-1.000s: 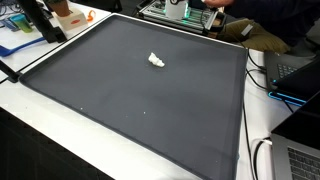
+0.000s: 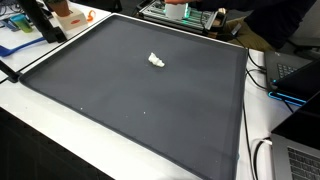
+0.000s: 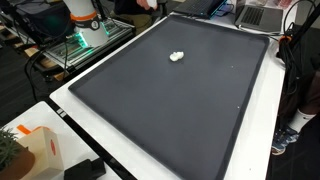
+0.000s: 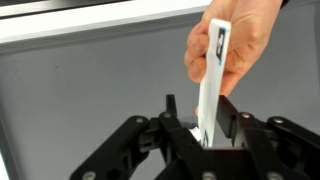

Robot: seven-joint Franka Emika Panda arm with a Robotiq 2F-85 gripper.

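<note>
In the wrist view my gripper stands part open, its dark fingers on either side of a long white item (image 4: pixel 213 75) with a dark marking. A person's hand (image 4: pixel 235 50) holds that item from beyond. Space shows between the left finger and the item; whether the right finger touches it is unclear. A small crumpled white piece (image 2: pixel 156 60) lies on the dark grey tray (image 2: pixel 130 95) toward its far side. From the other side, the same white piece (image 3: pixel 177 56) sits alone. Neither exterior view shows the gripper.
The tray is otherwise nearly bare, with wide free room and a raised rim. Laptops (image 2: pixel 300 155) stand beyond its right side in exterior view 1. An arm base with a green light (image 3: pixel 92 35) is at the left in exterior view 2.
At the top edge of exterior view 1, the person's dark sleeve and hand have shifted, with some skin now showing there. The white piece on the tray has stayed put.
</note>
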